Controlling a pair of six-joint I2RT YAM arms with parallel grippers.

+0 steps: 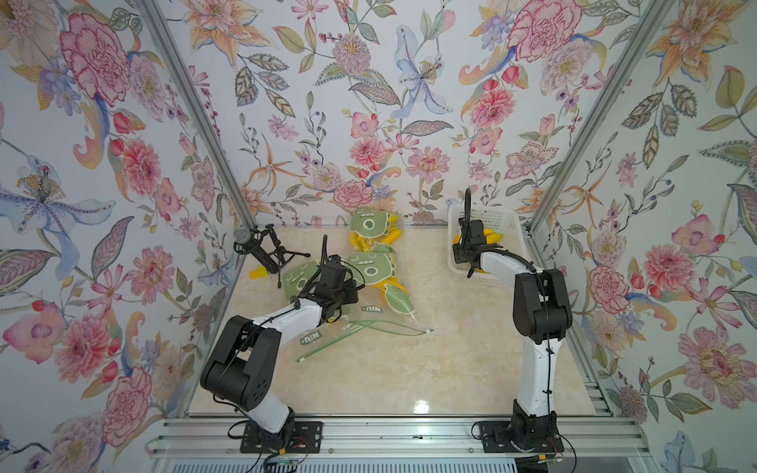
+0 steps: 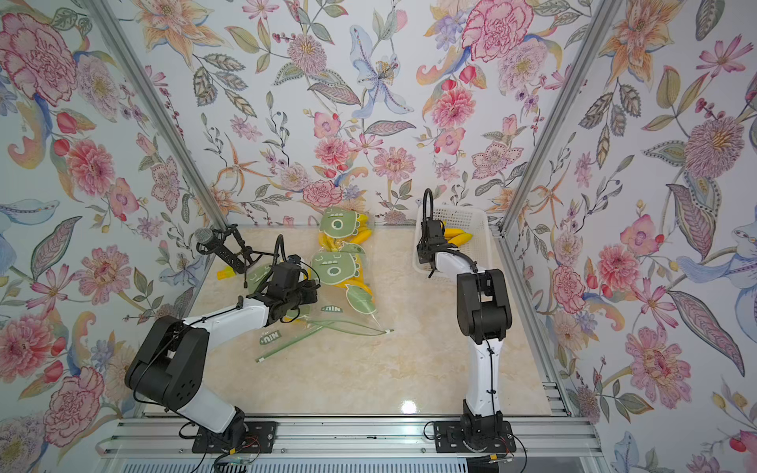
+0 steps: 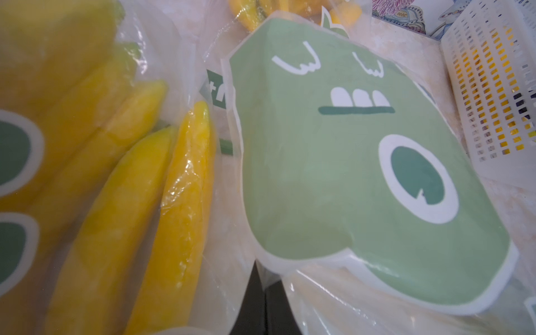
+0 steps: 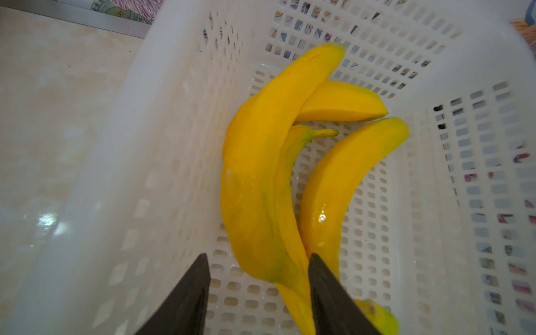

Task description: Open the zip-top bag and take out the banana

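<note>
My left gripper is shut low over clear zip bags printed with green faces (image 3: 357, 167); nothing clear shows gripped between its fingers. Yellow bananas (image 3: 178, 217) lie inside the bag plastic to its left. My right gripper is part open over the white perforated basket (image 4: 128, 184), with nothing held. Below it several bananas (image 4: 256, 189) lie loose in the basket, close under its fingertips. Whether the bags are open cannot be told.
More bagged bananas (image 1: 374, 228) lie at the back centre. A black stand (image 1: 260, 252) is at the back left. The table (image 1: 441, 354) is bare at front centre and right.
</note>
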